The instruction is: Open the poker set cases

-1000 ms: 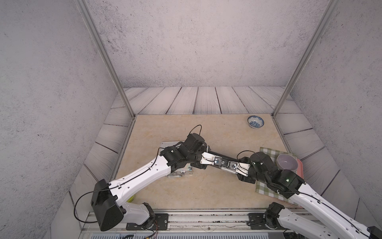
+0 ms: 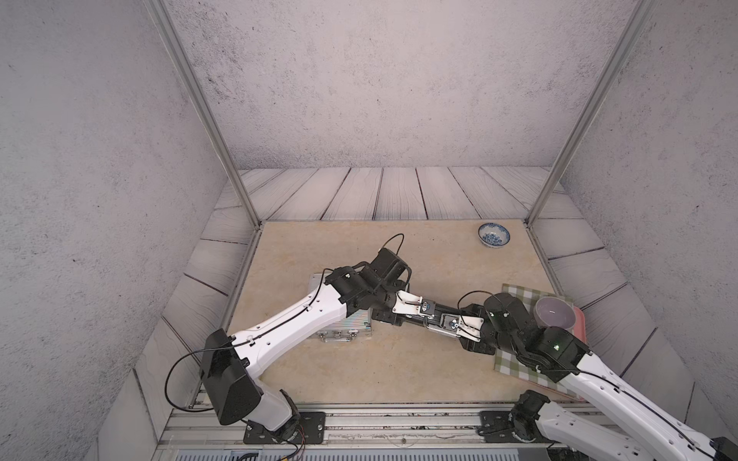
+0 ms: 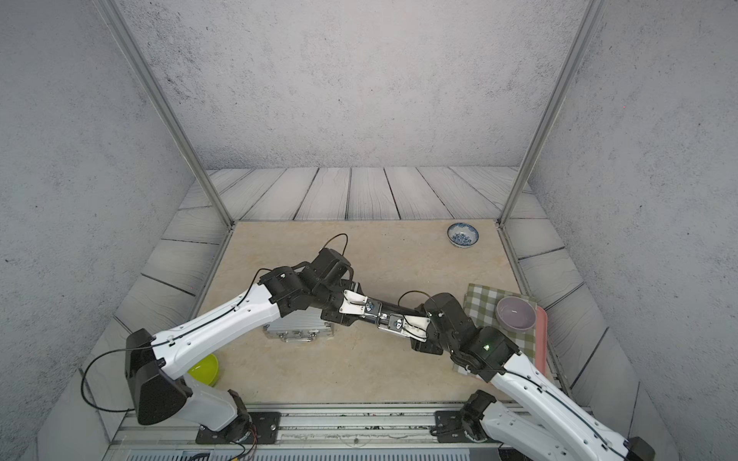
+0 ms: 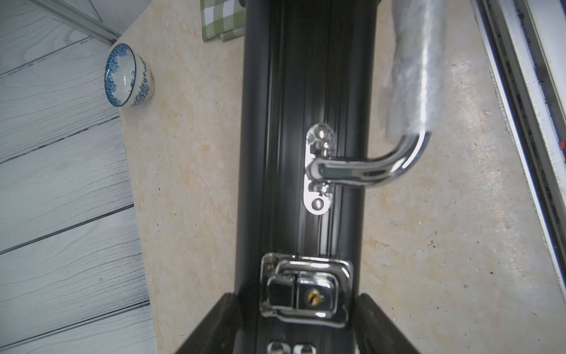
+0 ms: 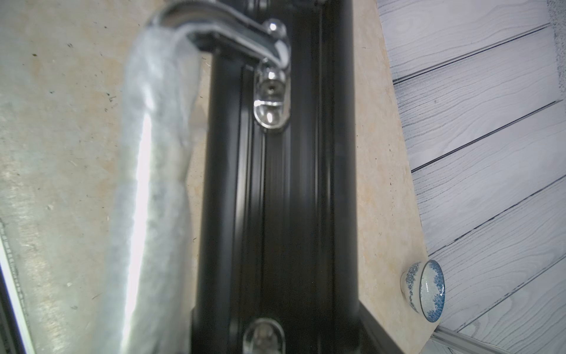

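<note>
A black case [image 4: 300, 76] with chrome latch [image 4: 306, 289] and plastic-wrapped handle [image 4: 412, 65] spans the gap between my grippers above the table. In the left wrist view, my left gripper has fingertips on either side of it by the latch; whether they grip is unclear. In the right wrist view, my right gripper is at the case's other end, mostly hidden, with wrapped handle alongside. A silver case [image 3: 296, 326] lies on the table under my left arm, partly hidden.
A blue-white bowl [image 2: 493, 235] sits at back right. A lilac bowl [image 3: 515, 313], checked cloth [image 3: 480, 299] and pink board [image 3: 540, 342] lie at right. A green bowl [image 3: 203, 371] is at front left. Back and front middle are clear.
My left arm has moved slightly right and toward the back, its wrist housing rising in the top left view. The right arm has hardly moved.
</note>
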